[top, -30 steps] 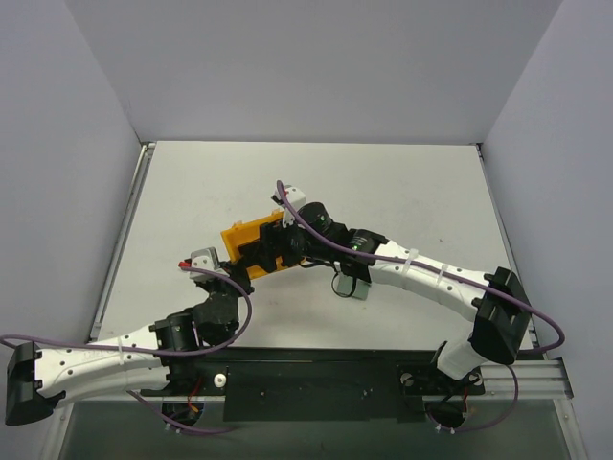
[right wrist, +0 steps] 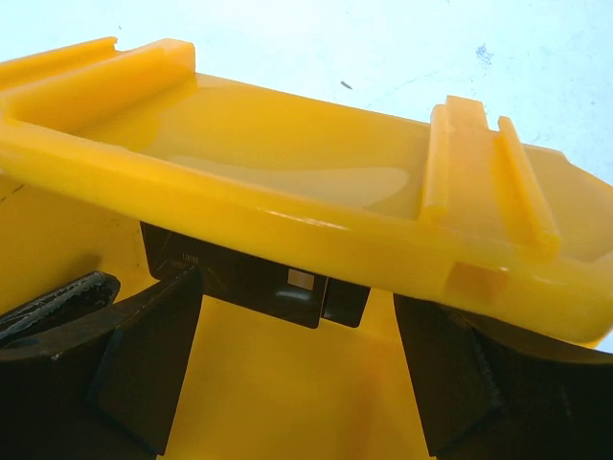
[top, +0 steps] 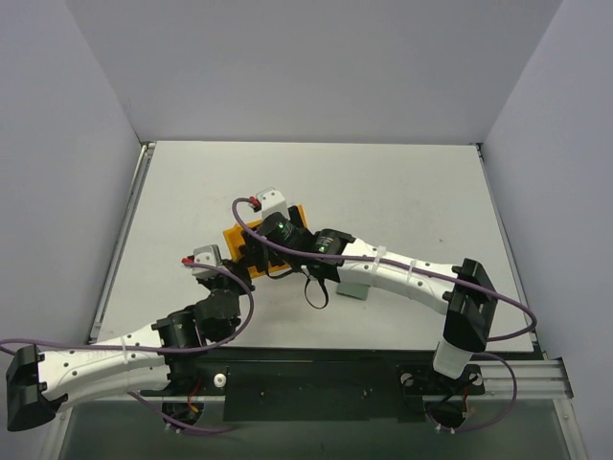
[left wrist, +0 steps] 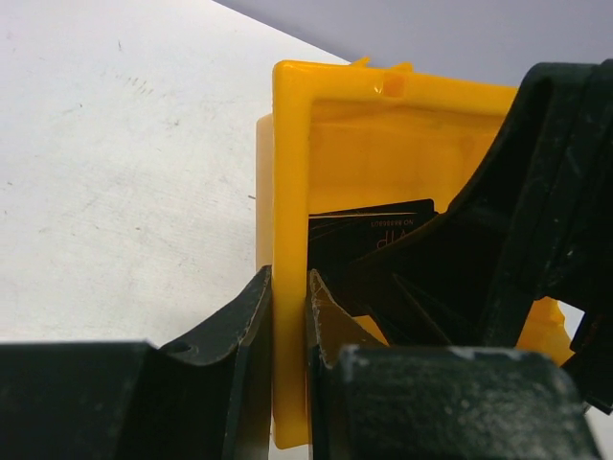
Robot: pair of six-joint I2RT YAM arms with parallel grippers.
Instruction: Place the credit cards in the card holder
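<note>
Two black cards, one overlapping the other, are inside a yellow box; part of a black card (left wrist: 378, 230) shows past the box's edge in the left wrist view. My left gripper is shut on the box's side wall, one finger on either side. My right gripper stands open at the box's mouth, its fingers on either side of the cards, without closing on them. In the top view, the right arm's body covers much of the box. A grey-green flat object (top: 352, 289), possibly the card holder, lies to the right on the table.
The white table (top: 412, 192) is otherwise clear behind and to the right of the box. Grey walls rise at the back and sides. Both grippers work close together at the box, the left (top: 239, 271) just in front of the right.
My right gripper has moved left across the box, and its arm followed. The left gripper and the box have hardly shifted. Less of the grey-green object was covered by the right arm earlier.
</note>
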